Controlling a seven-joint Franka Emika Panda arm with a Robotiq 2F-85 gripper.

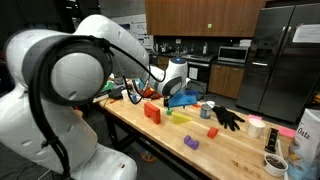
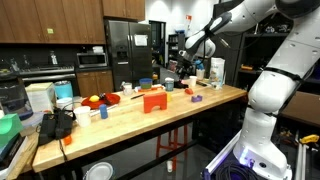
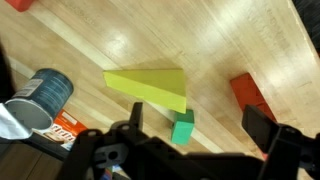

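Observation:
My gripper stands open in the wrist view, its dark fingers far apart with nothing held between them. Ahead of it a yellow wedge-shaped block lies on the wooden table. A small green block shows between the fingers, close to the wedge's near end. To the right lies a red block, partly covered by one finger. In exterior view 1 the gripper hangs above the table behind the yellow block.
A can and an orange wrapper lie left of the fingers. A black glove, purple block and larger red block are around the work area. Cups and containers stand at the front right.

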